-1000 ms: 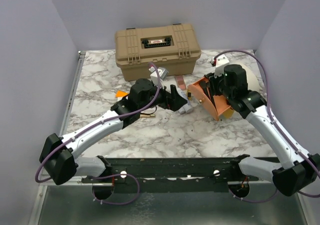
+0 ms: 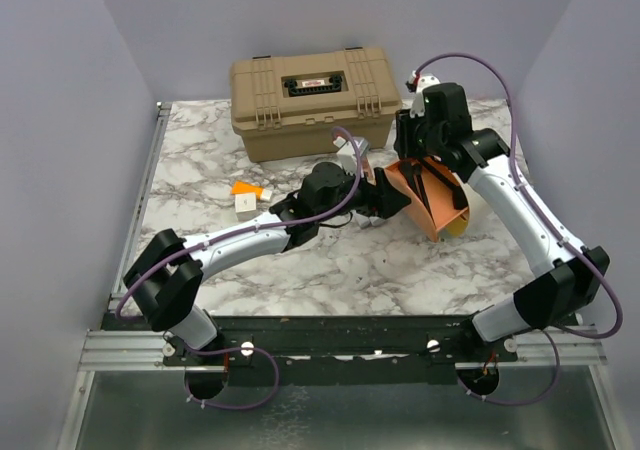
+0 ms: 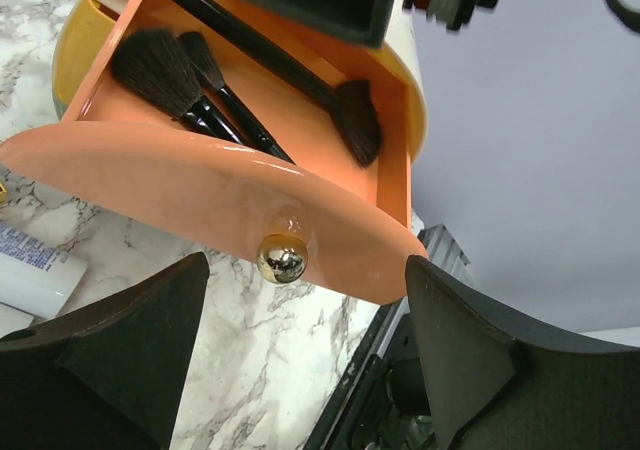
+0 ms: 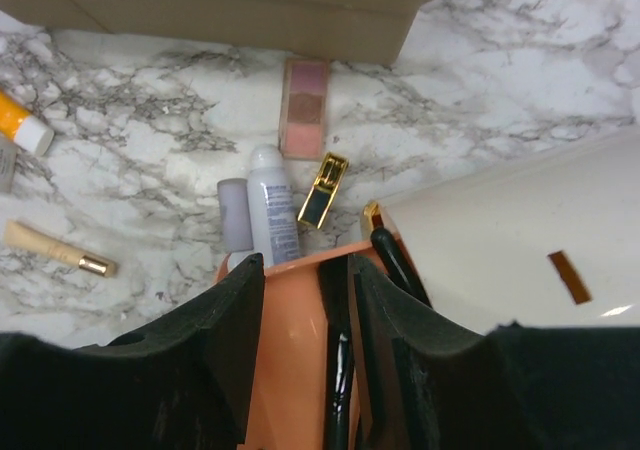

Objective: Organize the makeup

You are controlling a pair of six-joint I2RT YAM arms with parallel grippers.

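Note:
An orange drawer (image 2: 424,219) stands pulled out of a round white organizer (image 4: 510,230). Several black makeup brushes lie in it; in the left wrist view a long brush (image 3: 355,120) runs slantwise beside two shorter brushes (image 3: 160,75). Its curved front carries a shiny knob (image 3: 282,258). My left gripper is open in front of the drawer, with the knob showing between its fingers. Above the drawer's far end my right gripper is part open, holding nothing that I can see; a brush (image 4: 337,350) shows below its gap.
Behind stands a tan toolbox (image 2: 318,100). Near the drawer lie a white tube (image 4: 272,205), a gold-and-black item (image 4: 323,190) and a pink palette (image 4: 304,110). Farther left are an orange tube (image 2: 247,189) and a white box (image 2: 246,206). The front table is clear.
My left gripper has moved right, up to the drawer front. The right gripper has shifted back and left. The brushes stay in the drawer.

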